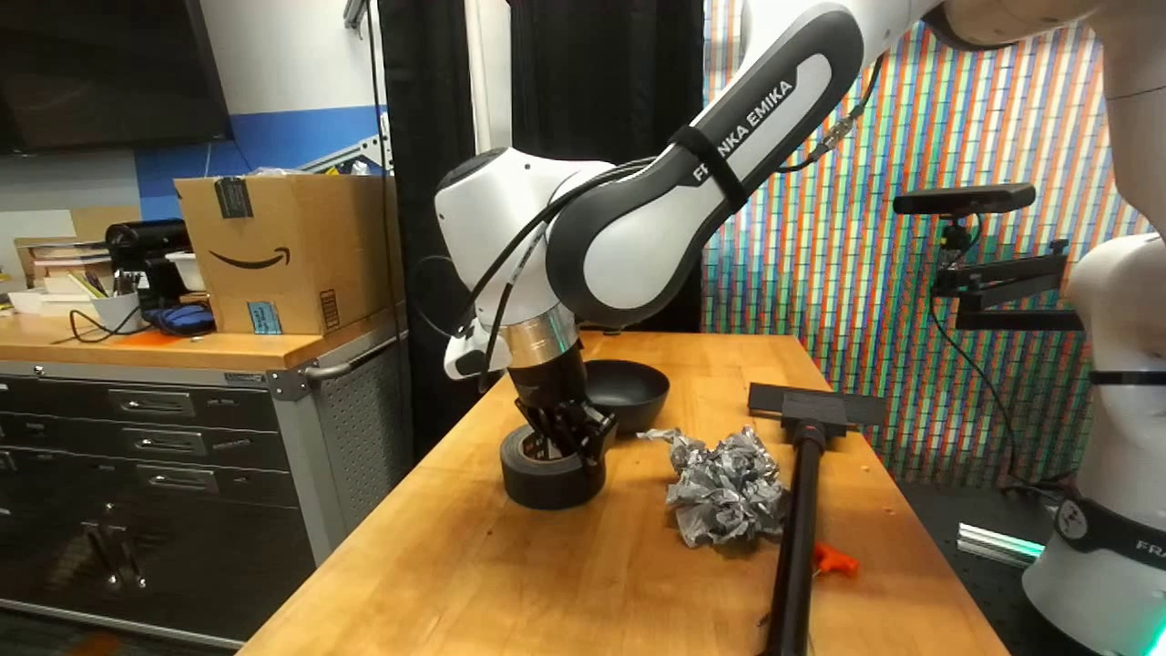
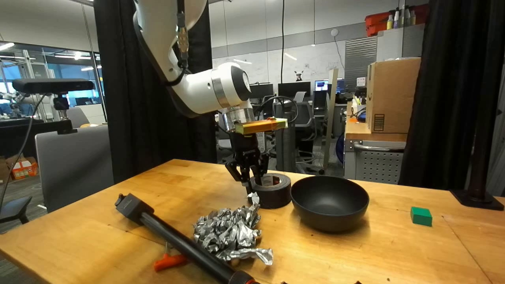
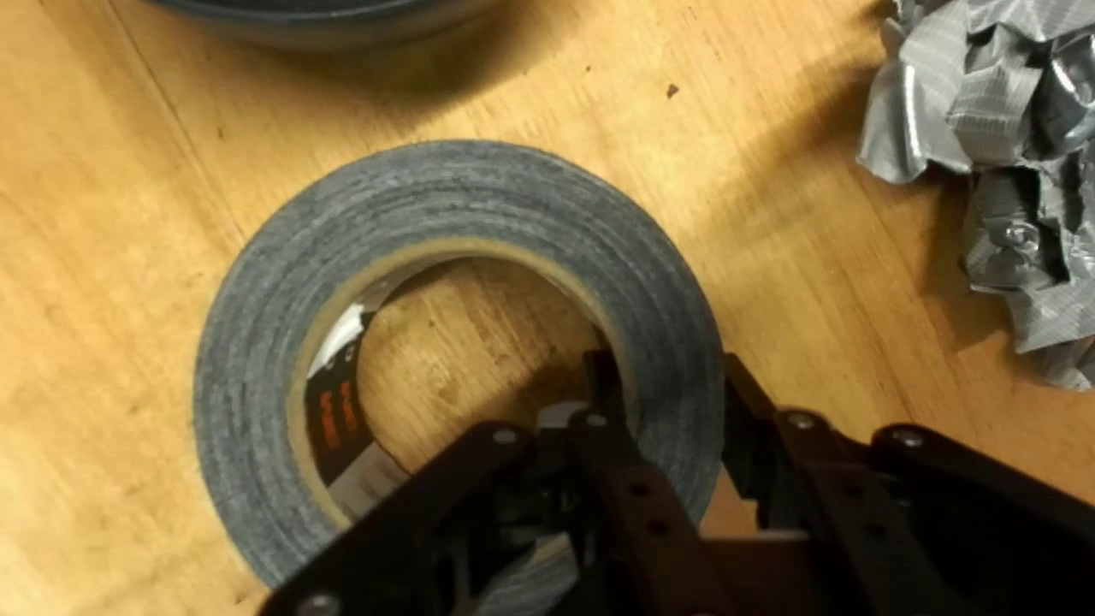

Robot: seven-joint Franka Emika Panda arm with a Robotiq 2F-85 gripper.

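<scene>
A thick roll of dark grey tape [image 3: 462, 200] fills the middle of the wrist view, its hole facing up. My gripper is shut on one side of its ring, with one finger inside the hole and the other against the outer face. In exterior view 1 the tape roll [image 1: 552, 487] sits level, low over the wooden table; whether its underside touches the wood I cannot tell. From the second exterior view, my gripper [image 2: 251, 182] reaches down at the roll's left side, and the fingertips are partly hidden.
A black bowl [image 2: 330, 201] stands close to the roll. Crumpled silver tape [image 1: 727, 488] lies to the side, near a long black stand [image 1: 801, 525] and an orange-handled tool [image 1: 836, 559]. A green block [image 2: 420, 216] rests beyond the bowl. The table's near left is bare.
</scene>
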